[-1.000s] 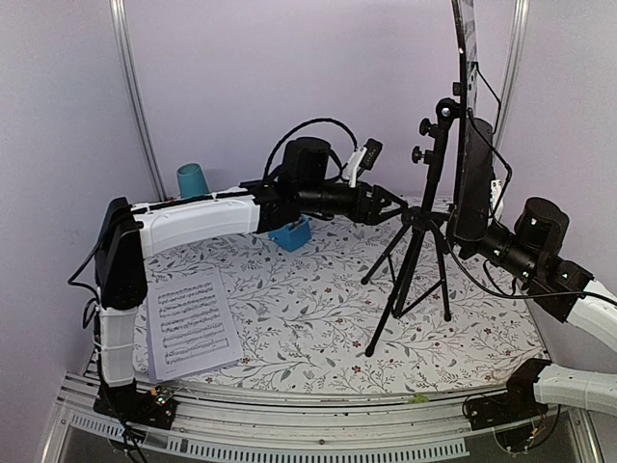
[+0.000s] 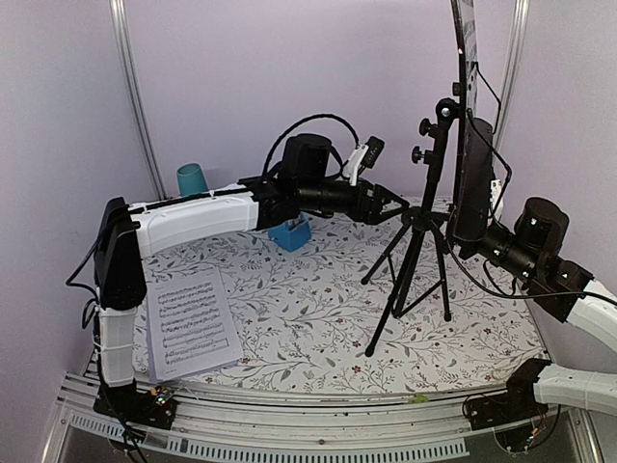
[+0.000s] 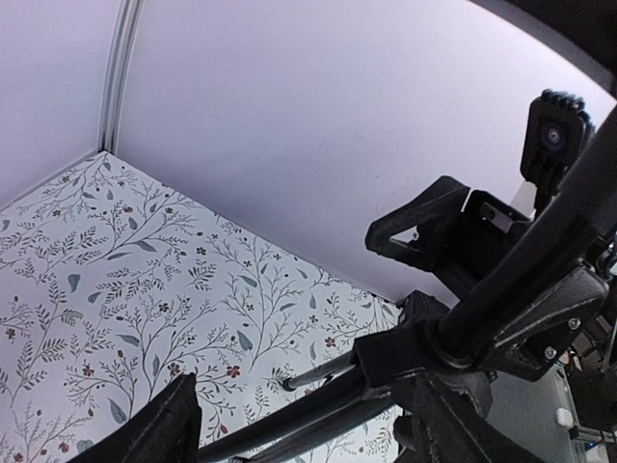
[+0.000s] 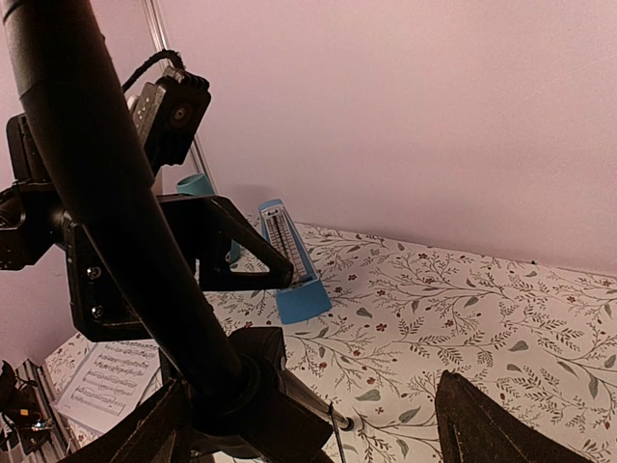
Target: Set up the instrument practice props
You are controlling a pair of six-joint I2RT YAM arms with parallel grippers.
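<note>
A black music stand (image 2: 421, 219) stands upright on its spread tripod legs at right of centre in the top view. Its desk (image 2: 469, 58) rises edge-on past the top of the picture. From the left, my left gripper (image 2: 397, 206) reaches the stand's collar, its fingers (image 3: 174, 424) parted, with the collar and a leg ahead of them. My right gripper is at the stand from the other side; its fingers (image 4: 472, 424) stand wide apart. In the top view, a black hanging pouch (image 2: 472, 183) hides its tips. Whether either gripper touches the stand, I cannot tell.
Sheet music (image 2: 193, 326) lies flat at the front left. A blue holder (image 4: 304, 301) with a silver slotted piece stands behind my left arm, and a teal cup (image 2: 192, 179) is at the back left. A loose cable (image 2: 463, 265) loops beside the stand. Middle front is clear.
My left wrist and forearm have shifted very slightly. The stand, the right arm and the other things have stayed where they were.
</note>
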